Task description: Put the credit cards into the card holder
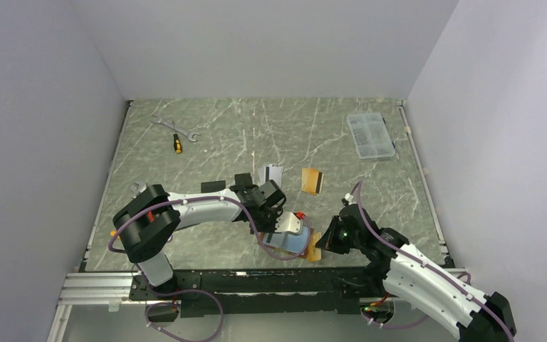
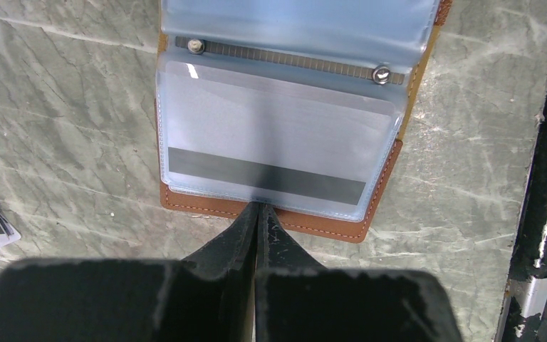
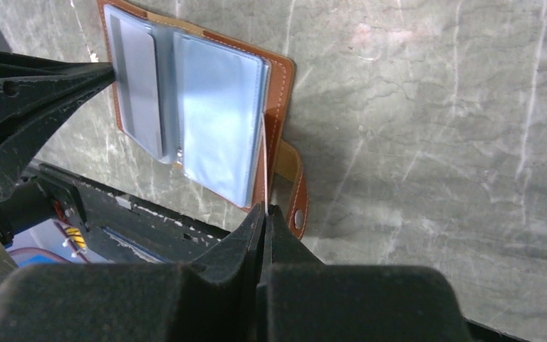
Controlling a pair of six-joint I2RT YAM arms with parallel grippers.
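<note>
The brown card holder (image 2: 324,224) lies open with clear bluish sleeves. Inside its near sleeve in the left wrist view is a white card (image 2: 271,128) with a dark stripe. My left gripper is shut on the edge of the card holder at that end. My right gripper is shut on a thin gold card (image 1: 314,249), which appears edge-on in the right wrist view, over the brown border by the mouth of the other sleeve (image 3: 217,107). Whether the card's edge has entered that sleeve is hard to tell. Farther back lie white cards (image 1: 272,174) and gold cards (image 1: 312,180).
Black cards (image 1: 213,187) lie behind the left arm. A clear plastic box (image 1: 371,135) stands at the back right; wrenches (image 1: 176,129) and a screwdriver (image 1: 177,144) are at the back left. The holder's strap (image 3: 295,185) sticks out beneath the gold card.
</note>
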